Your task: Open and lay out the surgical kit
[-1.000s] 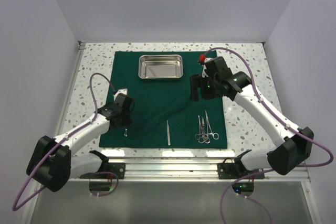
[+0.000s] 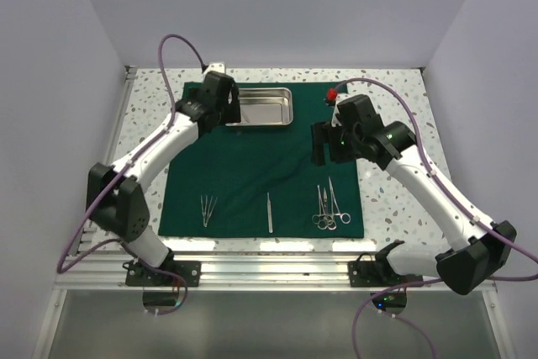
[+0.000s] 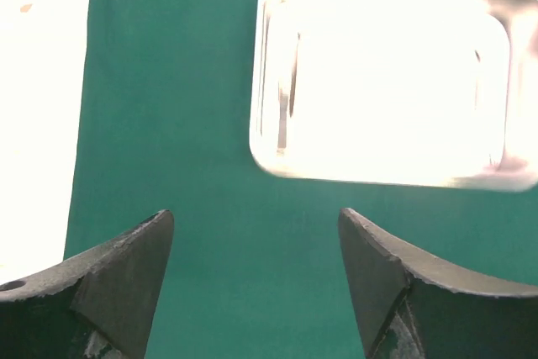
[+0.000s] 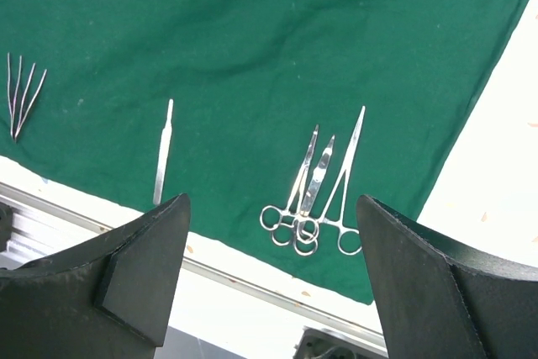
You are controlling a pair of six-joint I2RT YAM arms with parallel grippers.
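Note:
A green cloth (image 2: 244, 166) covers the middle of the table. The metal tray (image 2: 288, 107) stands at its back, with a thin instrument (image 3: 292, 77) along its left side, partly lost in glare. Beside that tray's left end my left gripper is open and empty. Laid out along the front of the cloth are tweezers (image 2: 208, 212) at left, a scalpel handle (image 2: 270, 214) in the middle, and several scissor-like instruments (image 4: 307, 199) close together at right. Above the cloth's right half, my right gripper has its fingers apart, nothing between them.
The speckled tabletop (image 2: 395, 199) is bare to the right of the cloth. A metal rail (image 2: 269, 266) runs along the front edge. The middle of the cloth is clear.
My left gripper has swung from above the tweezers to the back, beside the tray; the tweezers now lie uncovered on the cloth. The right gripper has shifted slightly right.

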